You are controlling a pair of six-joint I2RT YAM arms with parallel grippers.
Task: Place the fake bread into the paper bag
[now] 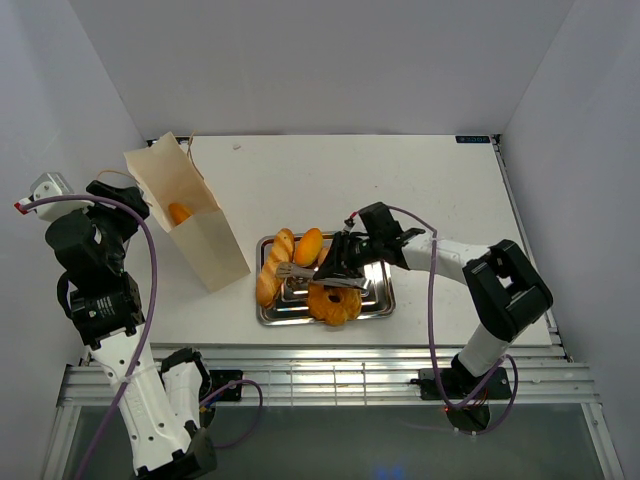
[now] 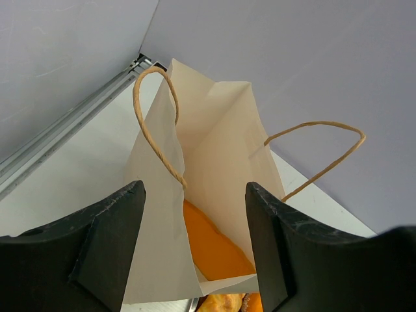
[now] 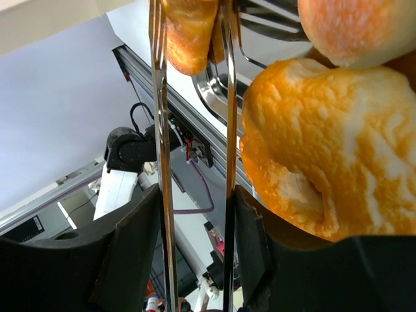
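Note:
The paper bag (image 1: pixel 205 240) stands upright at the left, its mouth tilted toward my left gripper (image 1: pixel 138 200). An orange bread (image 2: pixel 218 244) lies inside it. In the left wrist view, my open fingers (image 2: pixel 114 218) appear on either side of the bag's front part; contact is unclear. My right gripper (image 1: pixel 345 262) is over the metal tray, open, with metal tongs (image 3: pixel 230 149) along the inner sides of its fingers. The tray holds a long loaf (image 1: pixel 274 268), an orange roll (image 1: pixel 309 246) and a knobbly round bread (image 3: pixel 305 156). The tong arms stand apart, the loaf's end visible between them.
The metal tray (image 1: pixel 383 300) lies near the table's front edge, just right of the bag. Bag handles (image 2: pixel 325 123) loop up on both sides of its mouth. The table (image 1: pixel 420 170) is bare behind and right of the tray.

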